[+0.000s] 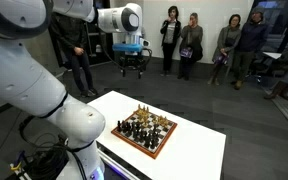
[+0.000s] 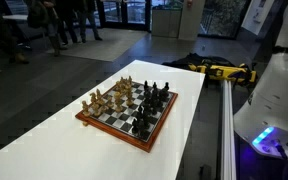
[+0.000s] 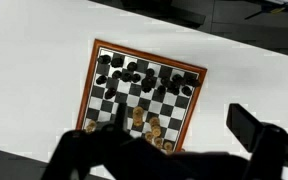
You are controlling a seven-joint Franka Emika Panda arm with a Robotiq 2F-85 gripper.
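A chessboard (image 1: 133, 144) with a brown wooden rim lies on the white table. Dark pieces (image 1: 139, 132) stand along its near side in exterior view 1, with light tan pieces (image 1: 160, 120) farther back. Exterior view 2 shows the light pieces (image 2: 102, 103) on the left and the dark pieces (image 2: 154, 95) on the right. High above the board, my gripper (image 1: 133, 70) is open and apart from everything. From the wrist view, the board (image 3: 192, 105) appears beyond the widely spread fingers (image 3: 252, 130). The left finger hides some of the board's lower part.
The white table (image 1: 199, 145) has bare room around the board. Several people (image 1: 224, 45) stand on the dark floor beyond it. A yellow and black robot dog lies on the floor past the table in exterior view 2, near my arm (image 2: 274, 100).
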